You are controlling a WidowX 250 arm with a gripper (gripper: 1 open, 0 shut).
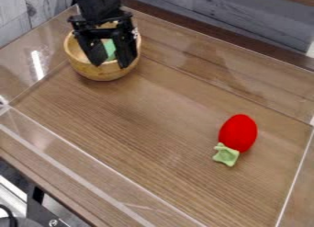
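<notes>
My gripper (102, 38) is a black two-fingered tool at the top left, lowered over a tan bowl (106, 69), its fingers spread open. A green object (109, 49) sits in the bowl, partly hidden behind the gripper; whether the fingers touch it is unclear.
A red object (238, 130) with a small light-green piece (226, 155) at its lower end lies on the right of the wooden table (147, 166). The middle and front of the table are clear. A grey wall stands at the upper left.
</notes>
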